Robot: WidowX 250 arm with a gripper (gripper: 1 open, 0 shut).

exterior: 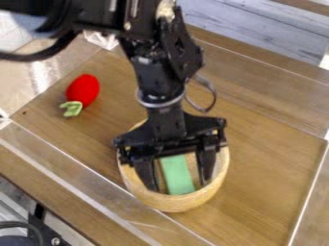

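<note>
My black gripper (176, 171) hangs over a light wooden bowl (199, 197), its open fingers reaching down inside it. A green block (176, 176) lies in the bowl between the fingers; whether they touch it I cannot tell. The arm hides the back part of the bowl.
A red vegetable (83, 89) with a green top lies at the upper left of the wooden table. The right side of the table is clear. A clear edge strip runs along the lower left, with dark equipment beyond it.
</note>
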